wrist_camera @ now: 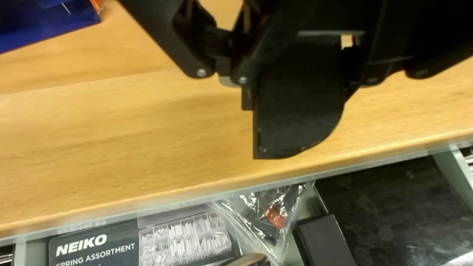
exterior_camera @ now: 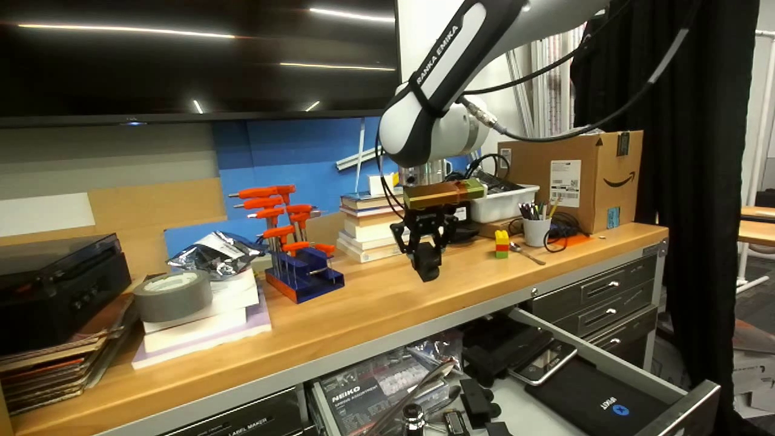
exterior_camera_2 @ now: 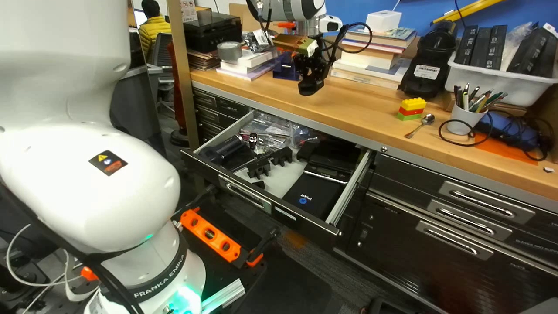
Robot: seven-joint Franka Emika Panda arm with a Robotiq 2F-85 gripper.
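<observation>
My gripper (exterior_camera: 425, 240) hangs over the wooden tabletop (exterior_camera: 378, 290), shut on a dark piece. In the wrist view this black piece (wrist_camera: 301, 115) shows as a flat plate with one rounded lower corner, filling the space between the fingers. It points downward and appears clear of the wood; its upper part is hidden by the gripper. Exterior view 2 has the same black piece (exterior_camera_2: 311, 87) below the fingers, near the middle of the bench. An open drawer (exterior_camera_2: 308, 222) juts out under the bench, with more black parts (exterior_camera_2: 269, 162) lying inside.
A blue stand of orange-handled hex keys (exterior_camera: 305, 272) is to the left, with stacked books (exterior_camera: 370, 236) behind. Toy bricks (exterior_camera_2: 411, 109), a spoon (exterior_camera_2: 420, 125) and a pen cup (exterior_camera_2: 465, 117) stand to the right. The front middle of the tabletop is clear.
</observation>
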